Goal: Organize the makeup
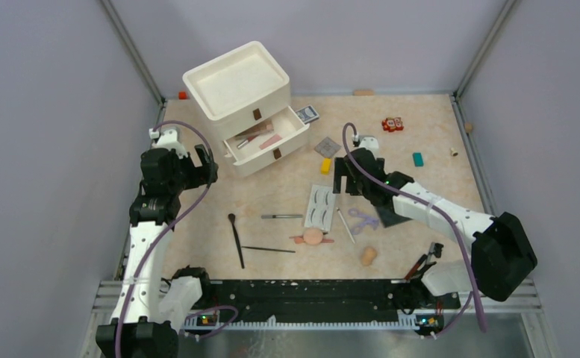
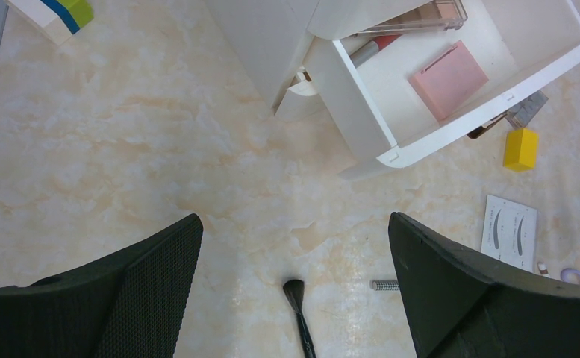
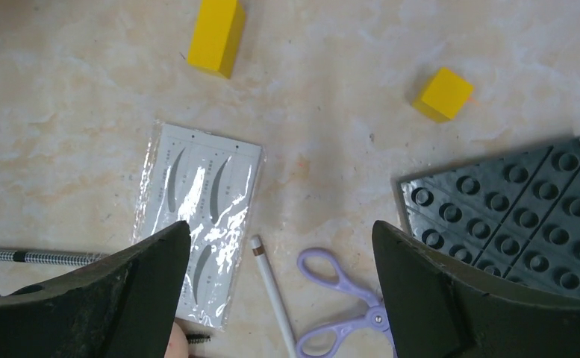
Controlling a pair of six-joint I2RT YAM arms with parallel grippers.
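Note:
A white two-drawer organizer (image 1: 234,82) has its lower drawer (image 2: 488,127) pulled out, holding a pink compact (image 2: 448,80), a clear case and a tube. Loose on the table lie dark brushes (image 1: 236,240), a silver pen (image 1: 281,216), an eyebrow stencil sheet (image 3: 197,186), a white pencil (image 3: 272,287), lilac scissors (image 3: 346,287) and a round pink puff (image 1: 313,236). My left gripper (image 1: 204,165) stands open left of the drawer. My right gripper (image 1: 342,177) is open over the middle right, above the stencil sheet and scissors, nothing between its fingers.
Yellow blocks (image 3: 216,37), a dark dimpled pad (image 3: 507,209), a teal block (image 1: 418,159), a red toy (image 1: 393,124) and an egg-shaped sponge (image 1: 369,256) are spread about. The table's left middle is mostly clear.

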